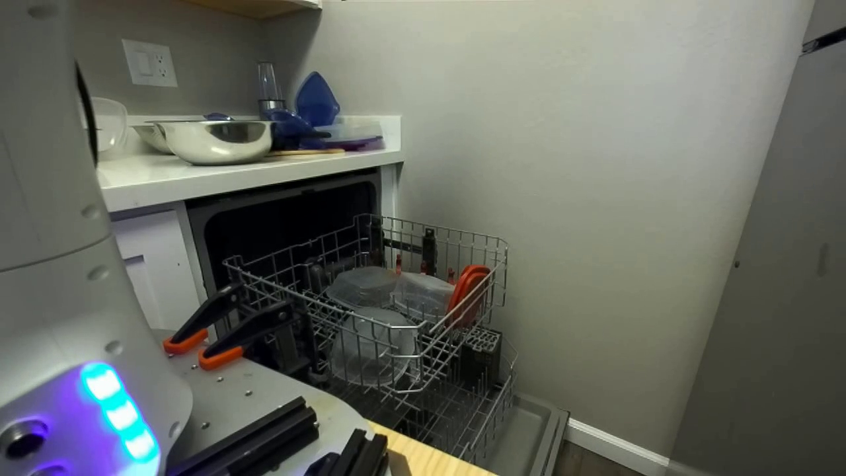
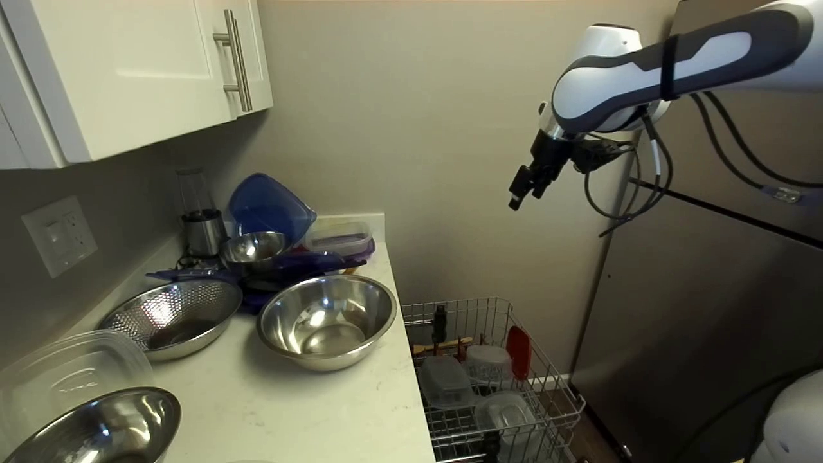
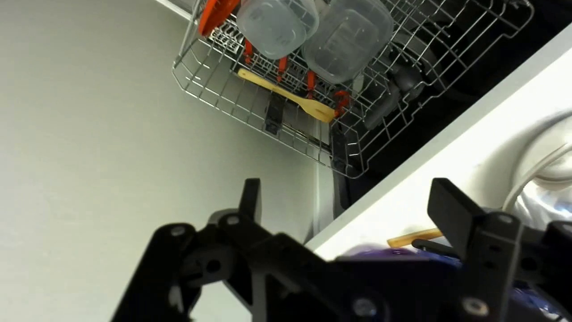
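My gripper (image 2: 526,202) hangs in the air in front of the wall, well above the dishwasher rack (image 2: 494,302). In the wrist view its fingers (image 3: 250,198) stand wide apart, open, with nothing between them. The pulled-out rack holds clear plastic containers (image 3: 351,40), a wooden spoon (image 3: 284,95) along one side, and a red-orange item (image 2: 518,352) near a corner. A large steel bowl (image 2: 328,320) sits on the counter (image 2: 308,417) beside the rack. Exterior view 1 does not show the gripper.
A steel colander (image 2: 173,312), another bowl (image 2: 104,432) and a clear lid (image 2: 73,363) crowd the counter's left side. Blue lids (image 2: 270,208) lean at the back. An upper cabinet (image 2: 146,69) overhangs the left. Open air surrounds the gripper.
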